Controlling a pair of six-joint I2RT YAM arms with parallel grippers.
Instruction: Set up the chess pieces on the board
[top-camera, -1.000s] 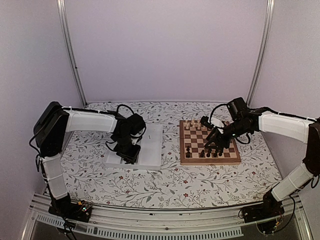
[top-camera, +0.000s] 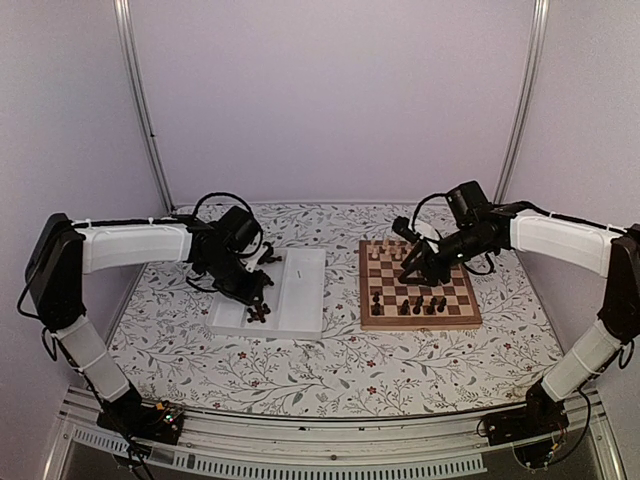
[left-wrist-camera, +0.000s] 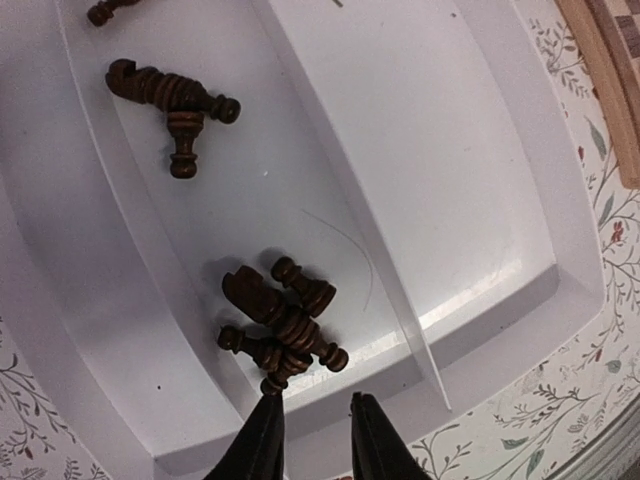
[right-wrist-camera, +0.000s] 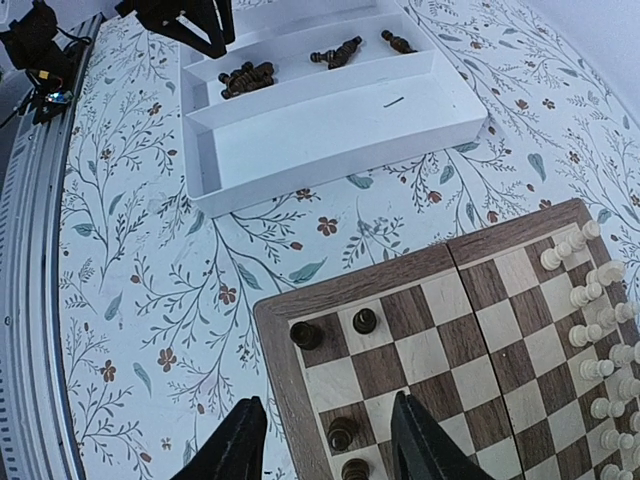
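Several dark chess pieces (left-wrist-camera: 285, 315) lie in a heap in the middle compartment of the white tray (left-wrist-camera: 580, 285). Farther up that compartment more dark pieces (left-wrist-camera: 170, 90) rest on their sides. My left gripper hangs above the tray's near end, its fingers apart and nothing between them. On the chessboard (right-wrist-camera: 350, 280), a few dark pieces (right-wrist-camera: 365, 321) stand upright along the near rows, and pale pieces (right-wrist-camera: 597, 368) line the opposite side. Over the board, my right gripper is open and empty; in the top view it hides part of the squares.
The tray's right compartment (right-wrist-camera: 330, 120) holds only a small thin dark mark or sliver. Between the tray and the board lies a strip of bare floral tablecloth (top-camera: 342, 290). White walls stand at the back and both sides.
My left arm has drawn back to the left, uncovering the heap in the tray. The right gripper has shifted slightly up and left over the board, showing more dark pieces.
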